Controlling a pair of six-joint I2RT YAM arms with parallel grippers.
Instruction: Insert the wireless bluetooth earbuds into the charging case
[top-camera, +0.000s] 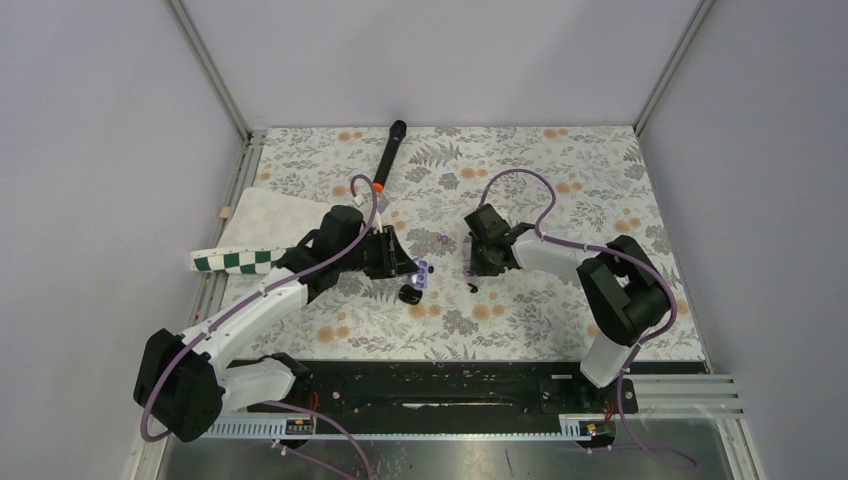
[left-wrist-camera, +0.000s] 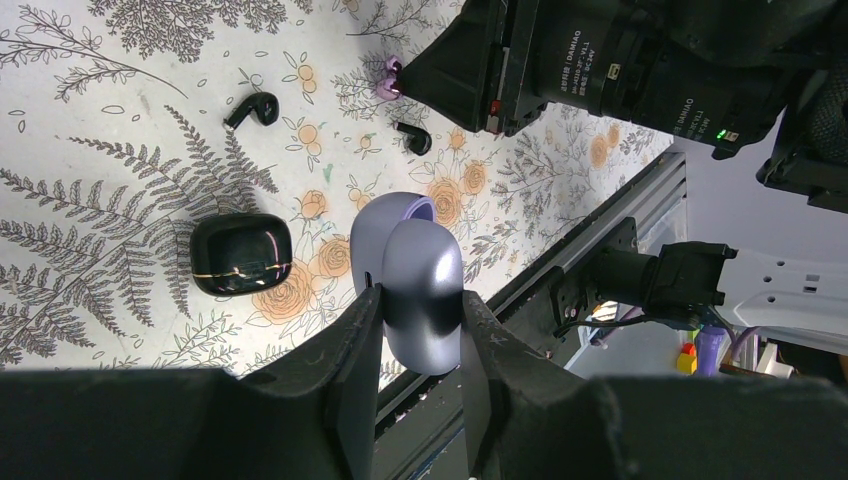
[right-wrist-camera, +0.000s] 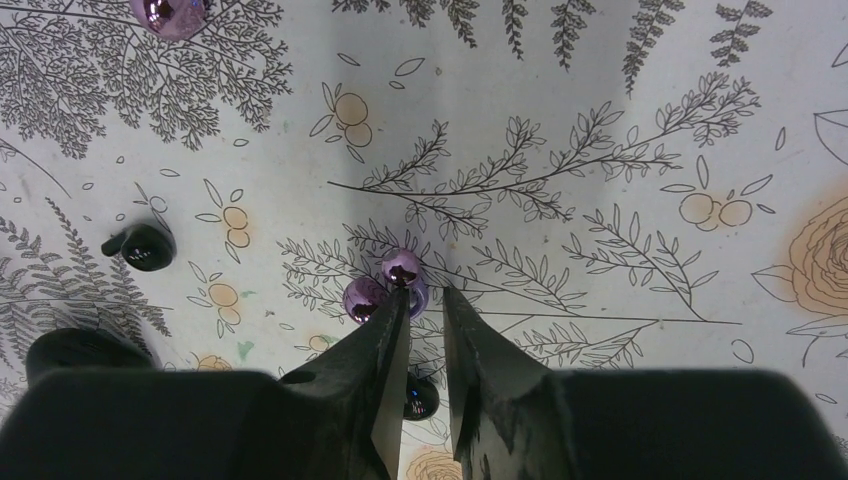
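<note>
My left gripper is shut on a lavender charging case (left-wrist-camera: 425, 270), lid raised, held above the cloth. My right gripper is part open, fingertips low over small pink earbuds (right-wrist-camera: 365, 298) with a lavender part; whether it touches them I cannot tell. In the left wrist view two black earbuds (left-wrist-camera: 263, 108) (left-wrist-camera: 416, 140) lie on the cloth, with a black case (left-wrist-camera: 240, 253) to the left of the lavender one. Another pink piece (right-wrist-camera: 168, 14) lies at the top left of the right wrist view.
A black microphone (top-camera: 390, 152) lies at the back. A white pad (top-camera: 265, 210) and a green-white checked item (top-camera: 225, 261) sit at the left. The back right of the cloth is clear; the table's front edge is close below.
</note>
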